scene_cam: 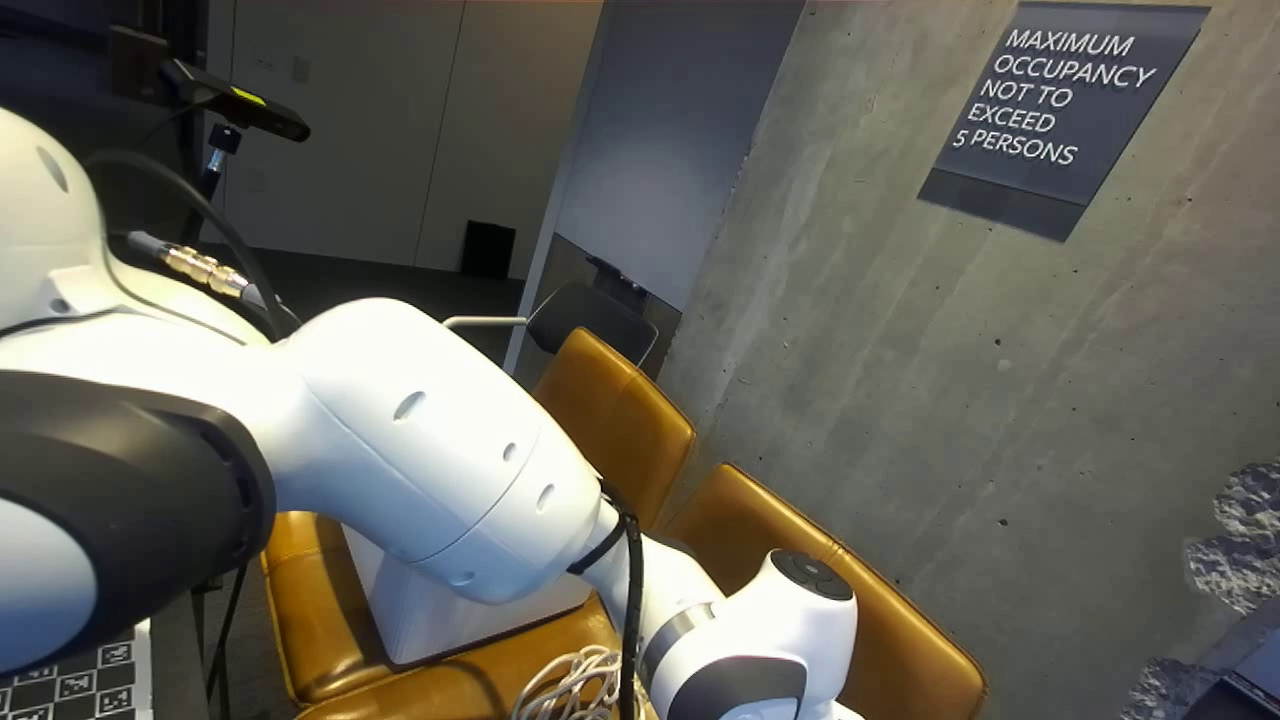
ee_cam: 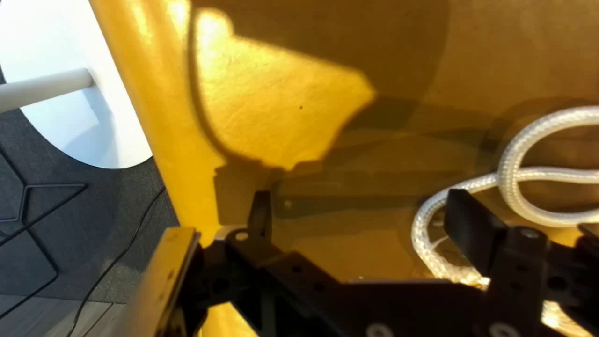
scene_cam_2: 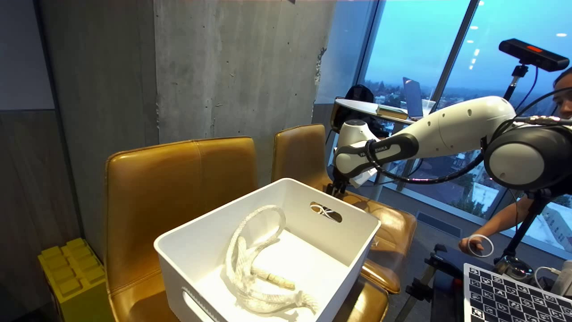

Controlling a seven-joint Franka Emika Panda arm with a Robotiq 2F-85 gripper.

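Note:
My gripper hangs over the tan leather seat (ee_cam: 331, 236) of a chair, its fingers (ee_cam: 260, 214) wide apart and nothing held between them. On that seat, at the right of the wrist view, lies a loose white rope (ee_cam: 429, 236); the right finger covers part of it. Exterior view 1 shows the rope (scene_cam: 576, 686) bunched at the bottom edge, beside the arm, with the gripper itself out of frame. In exterior view 2 the gripper (scene_cam_2: 336, 188) is small and dark behind the far wall of a white box (scene_cam_2: 308, 209).
A thicker pale rope (scene_cam_2: 241, 265) lies coiled inside the box, which rests on the nearer chair (scene_cam_2: 182, 182). The far chair's backrest (scene_cam_2: 300, 153) rises close to the gripper. A person's arm (scene_cam_2: 496, 222) shows at the right, past the table with the checkered board (scene_cam_2: 515, 292).

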